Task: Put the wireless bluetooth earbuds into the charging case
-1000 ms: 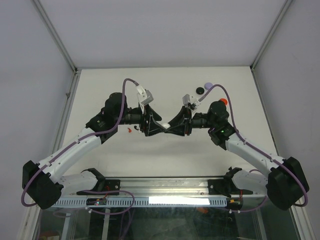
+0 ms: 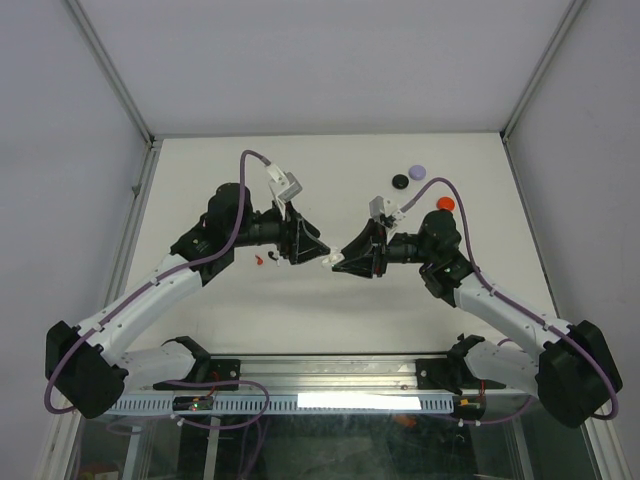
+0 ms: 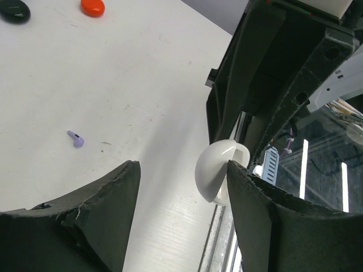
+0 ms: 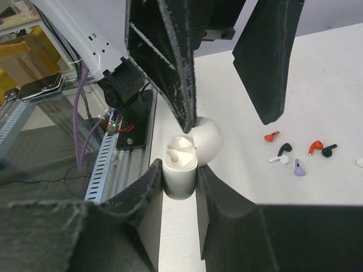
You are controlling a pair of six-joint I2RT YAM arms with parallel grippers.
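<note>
A white charging case (image 4: 180,180) is gripped between the fingers of my right gripper. Its rounded lid (image 4: 207,139) stands open, and hollow slots face upward inside. My left gripper is open, its fingers well apart. One left fingertip overlaps the case (image 3: 212,164) in the left wrist view; whether it touches cannot be told. On the table lie a white earbud (image 4: 281,159), black earbuds (image 4: 328,150), orange earbuds (image 4: 316,146) and a purple earbud (image 4: 299,168). In the top view both grippers meet near the middle, the case (image 2: 333,259) showing between them.
At the back right rest a black case (image 2: 400,181), a purple case (image 2: 417,172) and an orange case (image 2: 445,203). Bare table lies in front of the grippers, up to the metal rail (image 2: 290,370) at the near edge.
My right gripper has shifted slightly right and toward the near edge with the case. Between the left fingers and the case the overlap in the top view has shrunk.
</note>
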